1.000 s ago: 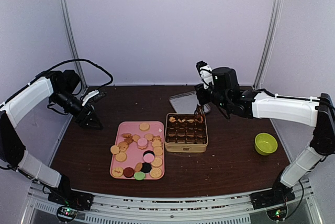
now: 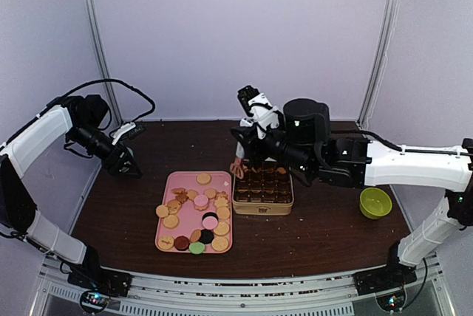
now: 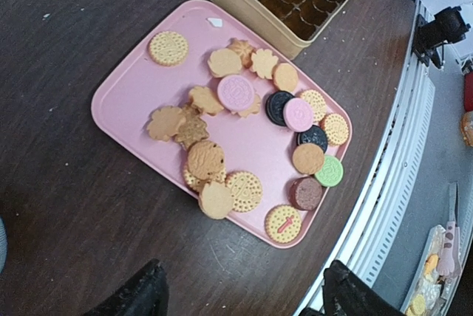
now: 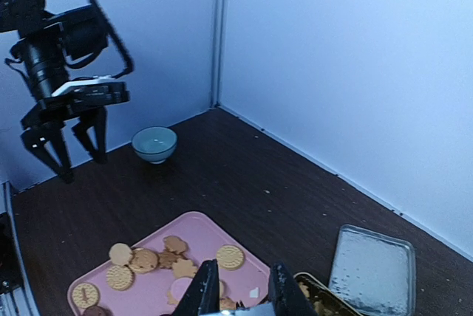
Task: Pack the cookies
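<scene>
A pink tray (image 2: 185, 220) holds assorted cookies, among them a green one (image 3: 329, 170) and a pink one (image 3: 235, 93). To its right stands a beige box (image 2: 262, 209) with a divided insert, a few cookies in its back row. My left gripper (image 2: 126, 157) hangs open at the left, away from the tray, its fingers at the bottom of the left wrist view. My right gripper is raised over the box's left part, near the tray; its fingertips are at the bottom of the right wrist view, and how far apart they stand is unclear.
A green bowl (image 2: 375, 202) sits at the right. A metal tray (image 4: 373, 264) lies behind the box, largely hidden from above by my right arm. The table's back left is clear apart from a bowl and my left arm above it.
My right gripper has moved left from the box's back right toward the pink tray, the arm reaching further across. The left arm has shifted very slightly; the cookies look unchanged.
</scene>
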